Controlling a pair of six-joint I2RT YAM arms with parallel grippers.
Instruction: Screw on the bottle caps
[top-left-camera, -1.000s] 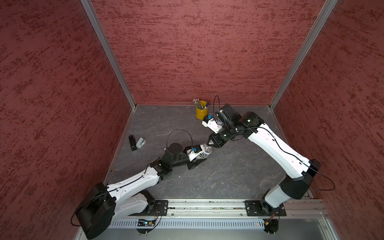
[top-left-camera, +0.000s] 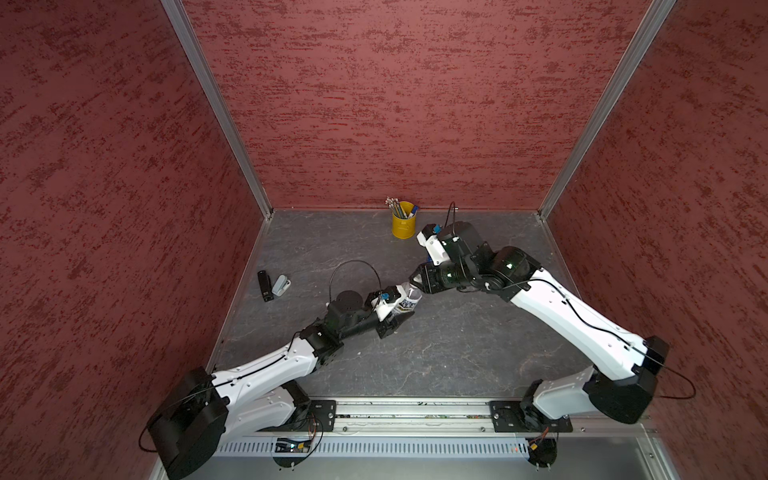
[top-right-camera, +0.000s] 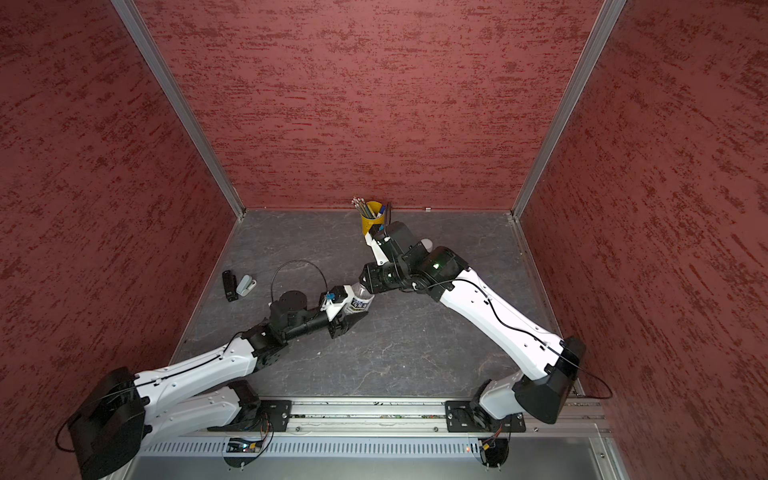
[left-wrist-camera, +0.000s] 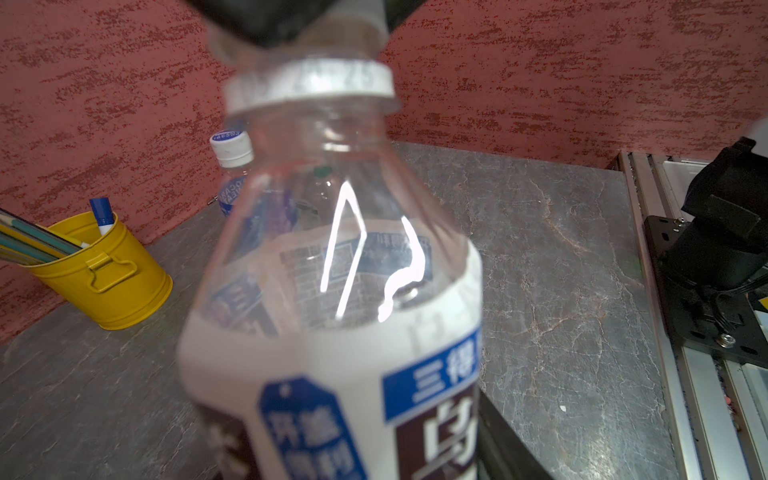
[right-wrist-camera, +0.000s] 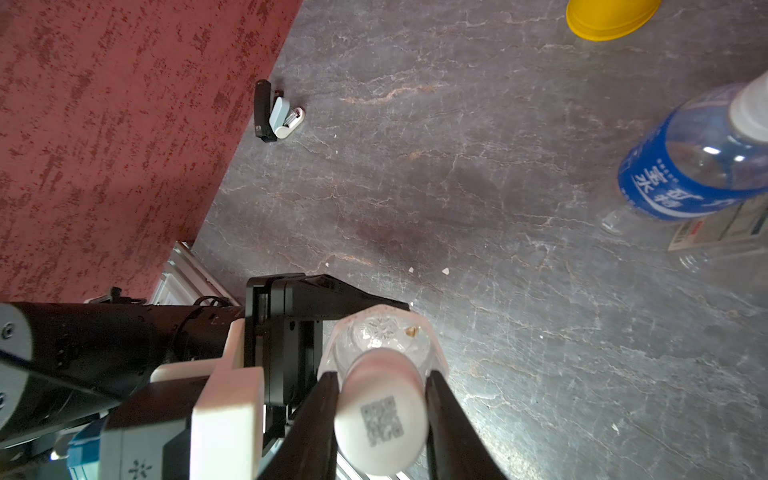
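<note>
My left gripper (top-left-camera: 400, 309) is shut around a clear bottle (left-wrist-camera: 328, 264) with a white, blue and brown label, held tilted above the table. A white ring (left-wrist-camera: 312, 84) circles its neck. Over the bottle's mouth, my right gripper is shut on a white cap (right-wrist-camera: 382, 436) with a square code on top. Black fingers (left-wrist-camera: 264, 17) of the right gripper cover part of the neck in the left wrist view. Blur there hides whether the cap is seated. A second bottle (right-wrist-camera: 680, 172), blue-labelled, stands apart wearing a white cap (left-wrist-camera: 232, 148).
A yellow bucket (top-left-camera: 404, 227) of pencils and a marker stands at the back. Small black (top-left-camera: 265, 285) and light (top-left-camera: 281, 285) items lie at the left. Another clear labelled object (right-wrist-camera: 724, 232) shows beside the blue-labelled bottle. The front table area is open.
Over the last second my right arm shifted right and its wrist turned, fingers staying at the bottle's top. The left arm and its bottle barely moved.
</note>
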